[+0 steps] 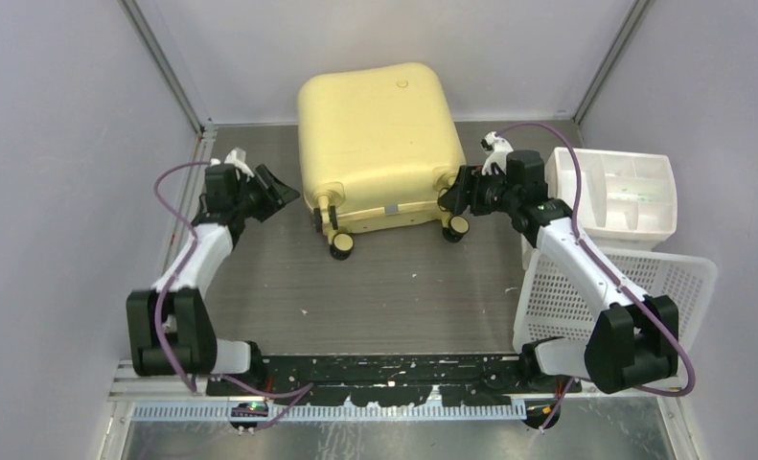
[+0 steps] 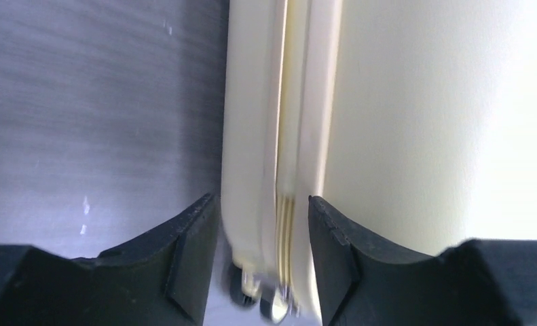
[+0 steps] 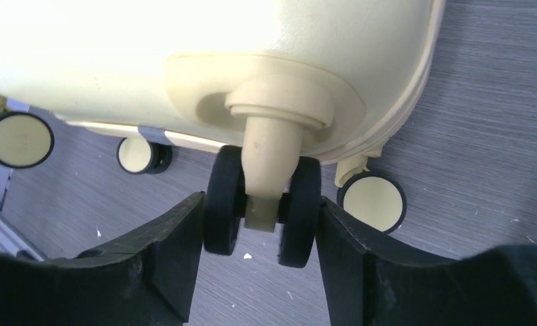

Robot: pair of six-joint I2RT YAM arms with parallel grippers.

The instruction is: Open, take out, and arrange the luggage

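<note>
The cream-yellow suitcase lies on its broad side on the grey floor, closed, wheels toward the front. My left gripper is just off its left side, fingers apart; the blurred left wrist view shows the suitcase's seamed edge beyond the open fingertips. My right gripper is at the front-right corner, fingers apart around a wheel assembly, whose black wheels sit between or just beyond the fingertips; contact is unclear.
A white compartment tray and a white perforated basket stand at the right. Bare floor is clear in front of the suitcase. Walls enclose the sides and back.
</note>
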